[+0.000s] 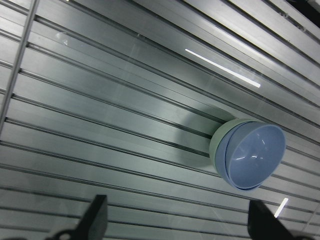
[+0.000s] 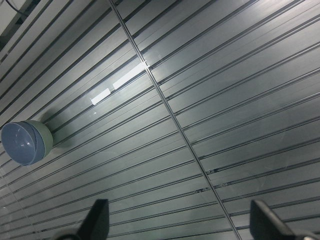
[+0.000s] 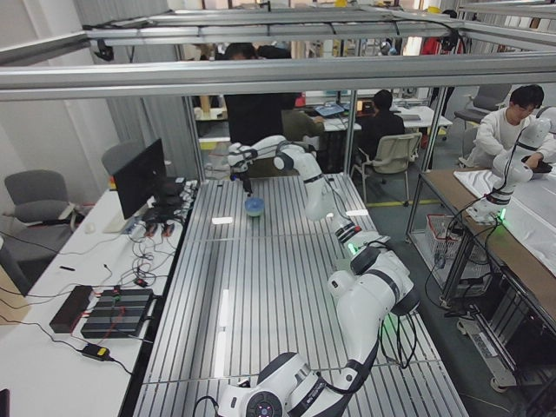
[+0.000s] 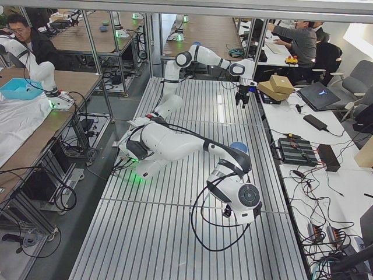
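Nested bowls (image 1: 252, 157), blue inside pale green, rest on the slatted metal table (image 1: 100, 125). They are right of centre in the left wrist view and at the left edge in the right wrist view (image 2: 20, 142). My left gripper, beside and above the bowls, has its fingers wide apart with nothing between. It appears at the back in the camera left view (image 3: 247, 189). My right gripper is also open and empty, over bare slats, farther from the bowls.
Arm bases and cables occupy one long side of the table. A side desk (image 3: 104, 226) with monitor and electronics runs along the other. Most slats are clear. A metal frame (image 3: 278, 74) spans overhead, with people beyond.
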